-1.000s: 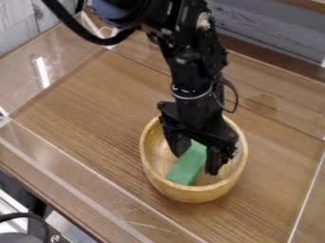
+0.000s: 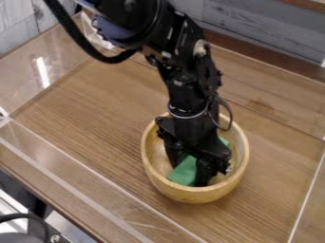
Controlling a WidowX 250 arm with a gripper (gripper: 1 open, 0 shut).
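Observation:
A cream-yellow bowl (image 2: 191,194) sits on the wooden table, toward the right of centre. A green object (image 2: 183,173) lies inside it, largely covered by the black gripper (image 2: 199,158), which reaches down from above into the bowl. The fingers are over and around the green object; the dark parts overlap, so their exact grip on it is hard to see, though they appear closed on it.
Bare wooden table (image 2: 83,114) extends to the left and right of the bowl. A pale wall or ledge runs along the back. Cables and metal parts show at the lower left, beyond the table edge.
The gripper has moved down into the bowl over the green object, hiding more of it, and its fingers have drawn in around it.

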